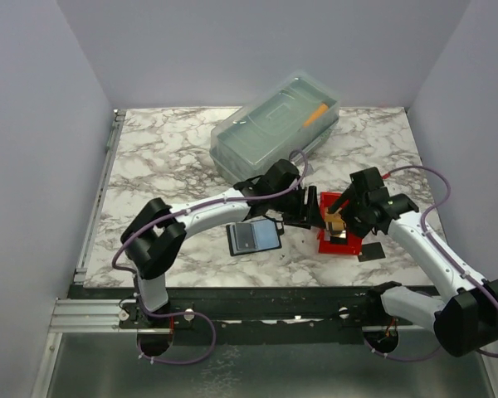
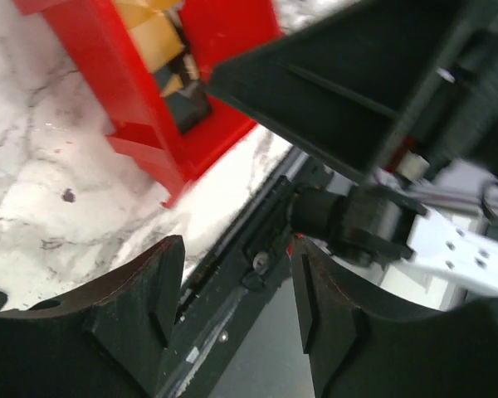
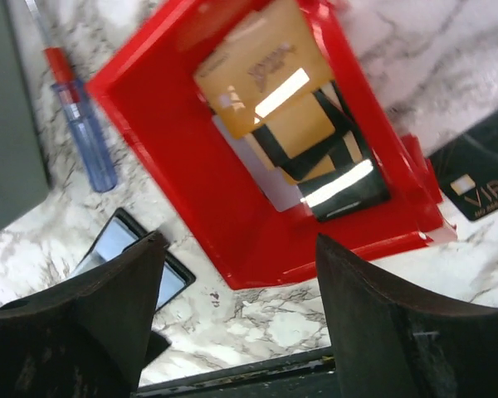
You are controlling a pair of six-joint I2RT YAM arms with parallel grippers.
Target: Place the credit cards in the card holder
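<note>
The card holder (image 1: 256,236), black-edged with pale blue and grey panels, lies open on the table left of the red box. Gold and black cards (image 3: 290,99) lie overlapping inside the red box (image 3: 195,220). A single black card (image 3: 481,166) lies on the marble outside the box, on its right. Above the box, my right gripper is open with nothing between its fingers. My left gripper is also open and empty, beside the box's left side and near the right gripper; the right arm fills part of the left wrist view.
A large clear lidded bin (image 1: 274,124) stands behind the card holder. A screwdriver (image 3: 87,137) with a blue and red handle lies between bin and red box. The left of the marble table (image 1: 166,157) is clear.
</note>
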